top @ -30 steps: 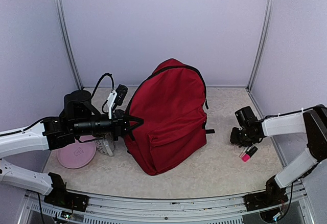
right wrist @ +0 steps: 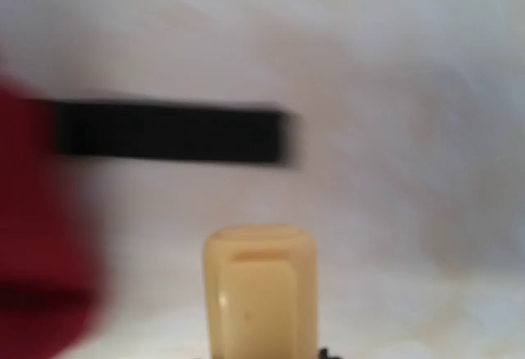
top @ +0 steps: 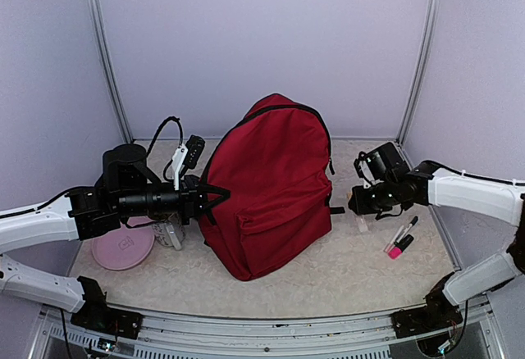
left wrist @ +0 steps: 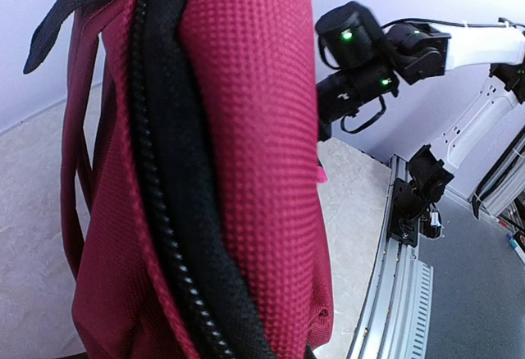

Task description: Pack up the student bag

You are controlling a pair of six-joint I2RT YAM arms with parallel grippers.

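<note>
The red backpack (top: pixel 283 187) stands tilted at mid-table; its black zipper edge (left wrist: pixel 168 162) runs down through the left wrist view. At the bag's left side, my left gripper (top: pixel 223 197) is shut on its fabric edge, fingertips hidden by cloth in the wrist view. Right of the bag, my right gripper (top: pixel 358 206) is shut on a small item with a tan end (right wrist: pixel 258 293). A pale, see-through part of that item (top: pixel 362 223) shows below the gripper. Pens (top: pixel 399 237) and a black-and-pink marker (top: pixel 401 247) lie on the table nearby.
A pink plate (top: pixel 123 248) and a clear container (top: pixel 170 234) are at the left, partly under the left arm. A black strap (right wrist: pixel 172 133) sticks out from the bag's right side. The table's front strip is clear.
My right gripper has risen from beside the pens and moved left toward the backpack, carrying the item. The left arm and the bag have stayed still.
</note>
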